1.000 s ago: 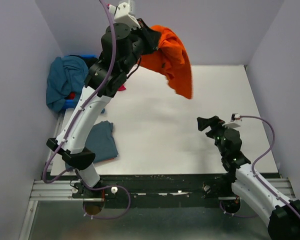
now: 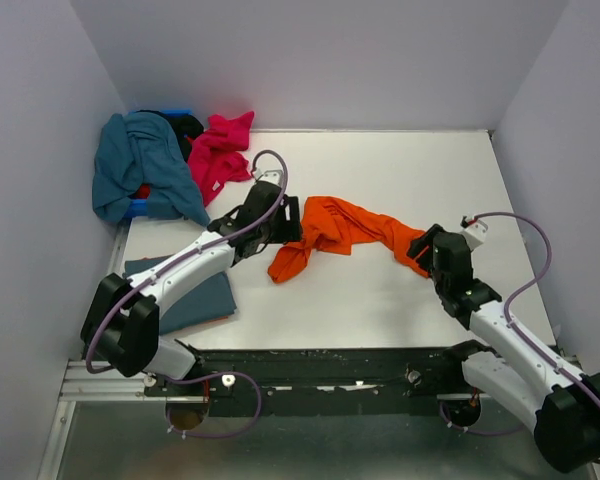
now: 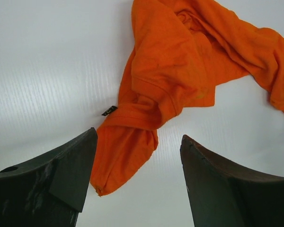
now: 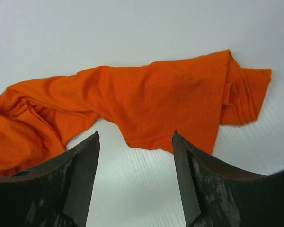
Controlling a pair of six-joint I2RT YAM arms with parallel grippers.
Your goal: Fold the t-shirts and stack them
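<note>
An orange t-shirt [image 2: 330,230] lies crumpled in a long strip across the middle of the white table; close up it shows loose folds [image 3: 165,71] and a small dark tag. My left gripper [image 2: 288,225] hovers over its left part, fingers apart with nothing between them [image 3: 139,158]. My right gripper [image 2: 422,248] is over the shirt's right end, also open, with the cloth [image 4: 161,99] beyond its fingers. A folded teal shirt [image 2: 195,300] lies at the front left, partly behind the left arm.
A blue bin [image 2: 136,208] at the back left holds teal, black and red clothes, with a pink shirt [image 2: 225,150] hanging over it. The table's back right [image 2: 420,165] is clear.
The orange shirt, held high by my left gripper a second ago, now lies on the table. My left gripper has come down over it; the right has shifted slightly.
</note>
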